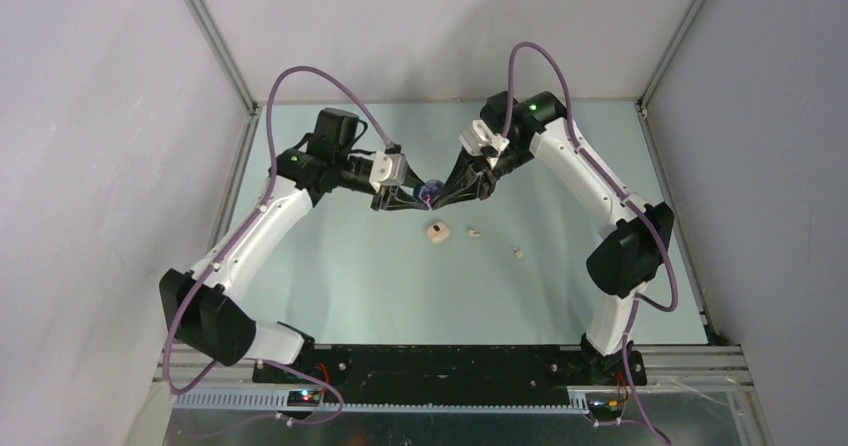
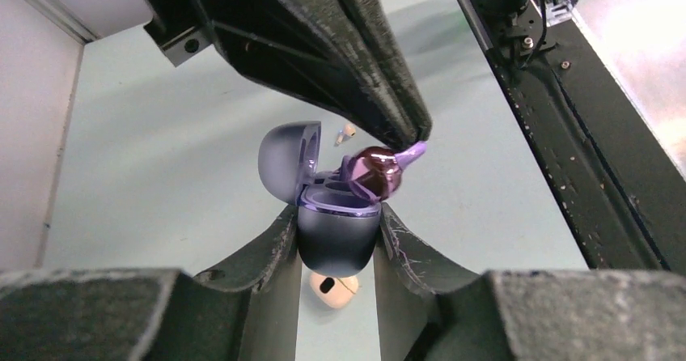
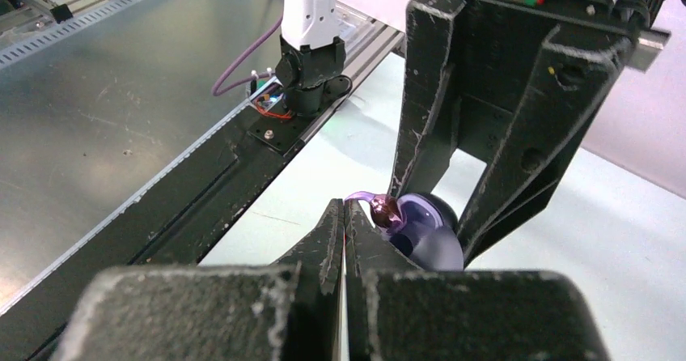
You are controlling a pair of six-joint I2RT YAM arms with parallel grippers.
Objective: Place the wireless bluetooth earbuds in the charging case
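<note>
A purple charging case point(image 2: 338, 235) with its lid up is held by my left gripper point(image 1: 420, 198), shut on it. A glossy purple earbud point(image 2: 378, 172) lies at the case's opening, stem sticking out, against the fingertips of my right gripper. That gripper is shut; whether the earbud is between its tips or just beside them I cannot tell. The two grippers meet over the middle of the table.
On the table point(image 1: 370, 286) below are a cream case point(image 1: 437, 233) and two small pale pieces, one point(image 1: 518, 252) farther right. The rest of the tabletop is clear.
</note>
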